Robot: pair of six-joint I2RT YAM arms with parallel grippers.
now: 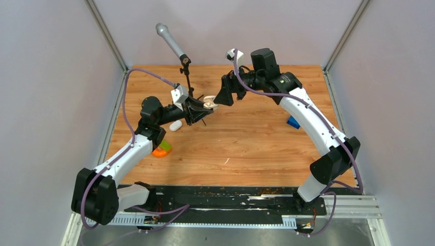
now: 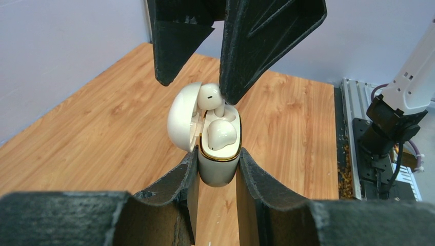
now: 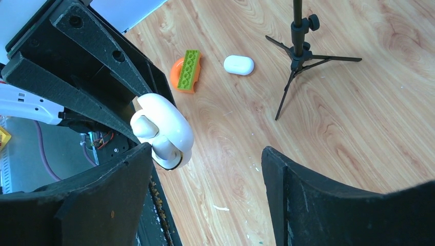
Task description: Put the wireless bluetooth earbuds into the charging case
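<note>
The white charging case (image 2: 218, 166) has its lid (image 2: 181, 117) raised, and my left gripper is shut on its base, holding it above the table. One earbud (image 2: 222, 134) lies in the case, its rounded head showing. The other earbud (image 2: 210, 97) stands higher and leans at the opening beside the lid; its stem reaches down to the case. My right gripper is open, its fingers spread wide. One of its fingers (image 2: 237, 77) is against or very near the raised earbud; contact is hard to tell. Nothing is gripped between those fingers.
On the table lie a white rounded object (image 3: 239, 65) and an orange and green block piece (image 3: 192, 72). A microphone on a tripod (image 1: 186, 72) stands behind the left gripper. A blue block (image 1: 293, 122) is at the right. The table's middle front is clear.
</note>
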